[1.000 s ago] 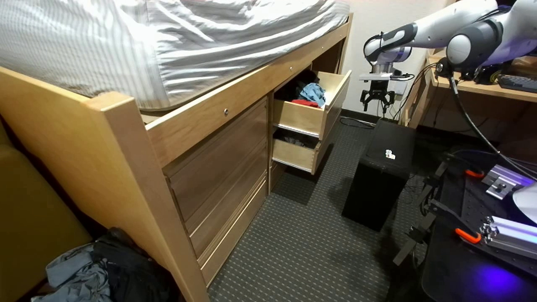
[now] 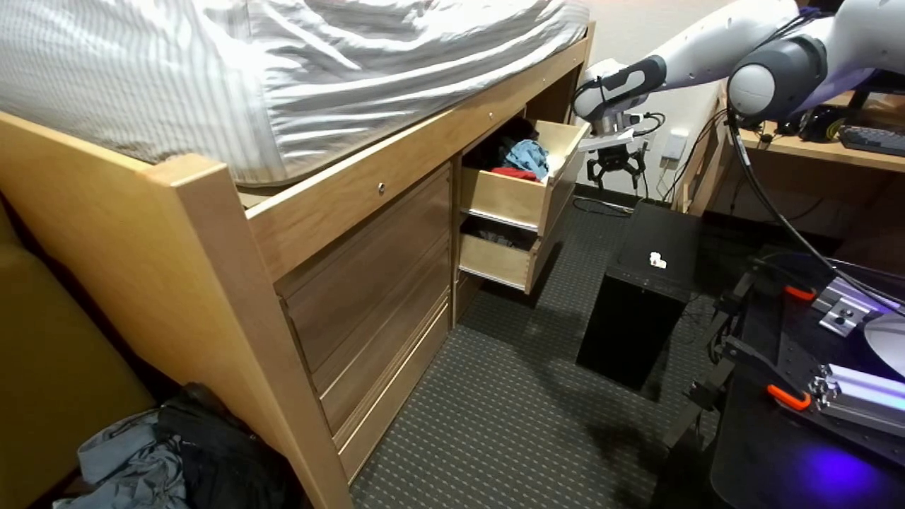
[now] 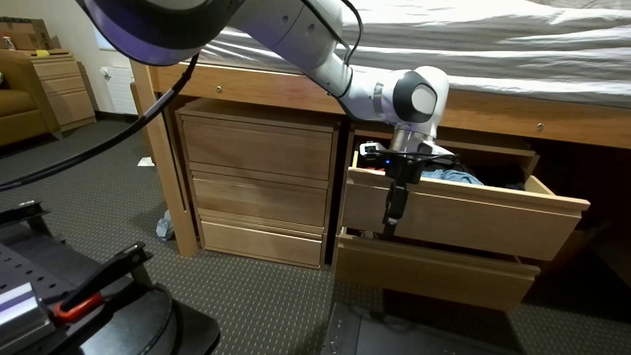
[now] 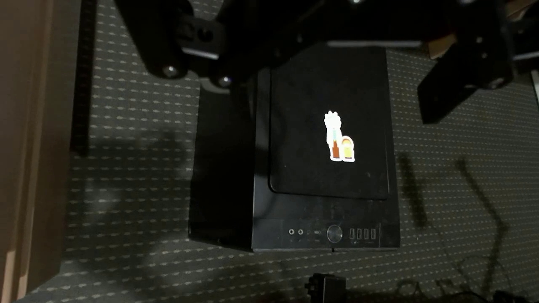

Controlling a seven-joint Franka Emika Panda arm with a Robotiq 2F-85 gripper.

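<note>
My gripper (image 2: 616, 178) hangs open beside the pulled-out upper drawer (image 2: 507, 195), on its outer side, with nothing between its fingers. In the second exterior view the gripper (image 3: 390, 227) points down in front of the upper drawer's front panel (image 3: 455, 213); whether it touches the wood cannot be told. Blue cloth (image 2: 527, 158) and red cloth (image 2: 515, 173) lie in that drawer. Below it, the lower drawer (image 2: 494, 259) is also partly out, with dark contents. In the wrist view the fingers (image 4: 438, 88) are spread wide above a black computer case (image 4: 323, 212).
The black case (image 2: 632, 331) with a white sticker (image 2: 657, 260) stands on the carpet near the drawers. Closed drawers (image 3: 257, 145) are to the left in the second exterior view. A black table (image 2: 814, 449) with clamps stands at the right. Carpet (image 2: 500, 407) in front is clear.
The arm and gripper have moved left, from above the back of the black case to close beside the upper drawer. The gripper has turned and stays open. Both drawers look unmoved.
</note>
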